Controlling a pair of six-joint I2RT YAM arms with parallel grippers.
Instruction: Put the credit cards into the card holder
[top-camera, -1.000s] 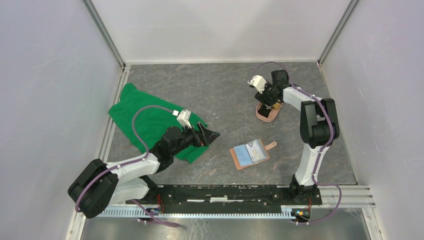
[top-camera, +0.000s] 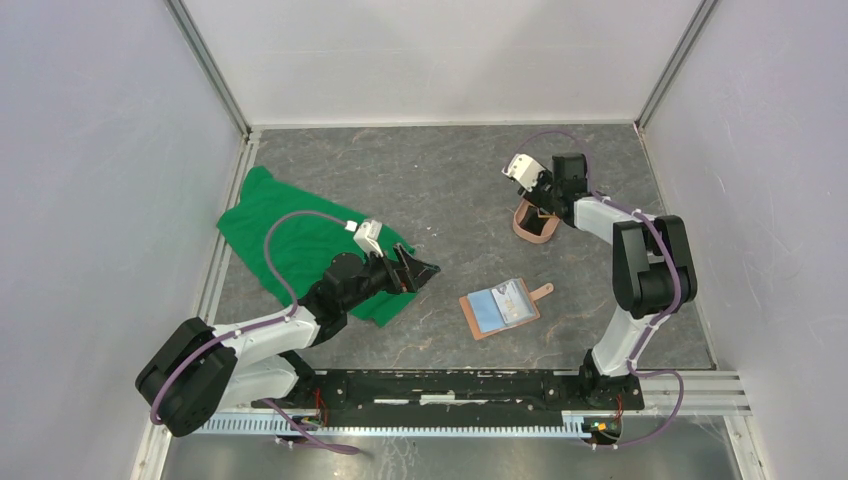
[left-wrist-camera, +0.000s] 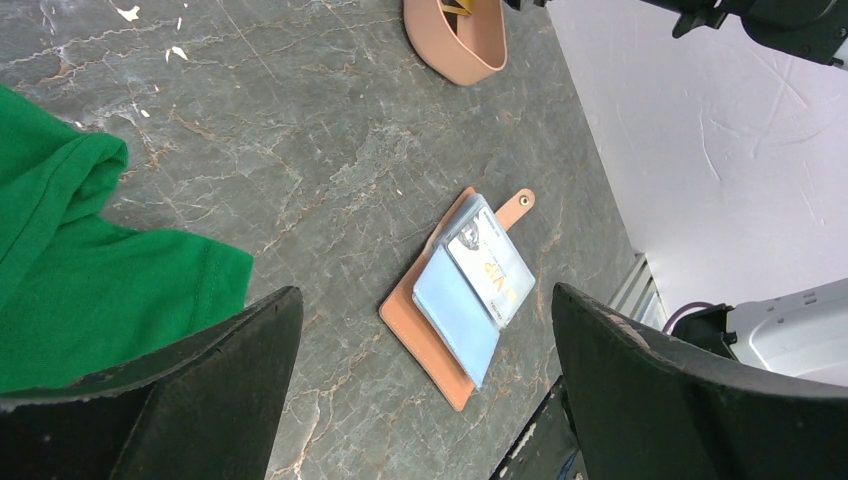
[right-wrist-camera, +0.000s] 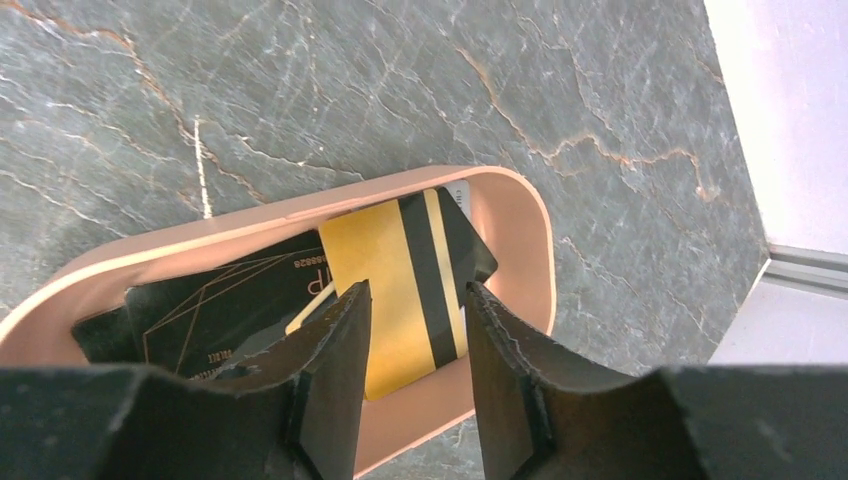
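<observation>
A tan holder (left-wrist-camera: 452, 55) stands at the back right. Inside it, in the right wrist view, lies a yellow card with a dark stripe (right-wrist-camera: 375, 255), beside black cards (right-wrist-camera: 225, 305). My right gripper is over the holder. Its two fingers stand some way apart with the yellow card between and behind them; whether they pinch it is unclear. A tan card holder (left-wrist-camera: 412, 320) lies open at the front, a pale blue sleeve (left-wrist-camera: 450, 305) and a printed white panel (left-wrist-camera: 492, 265) inside. My left gripper is open and empty, well left of it.
A green cloth (top-camera: 285, 230) covers the left of the grey table (top-camera: 430, 170), partly under the left arm. White walls close in the sides and back. The middle of the table is clear.
My right gripper has shifted a little right and toward the front over the holder, and less of the yellow card shows from above. The left arm and the card holder have stayed still.
</observation>
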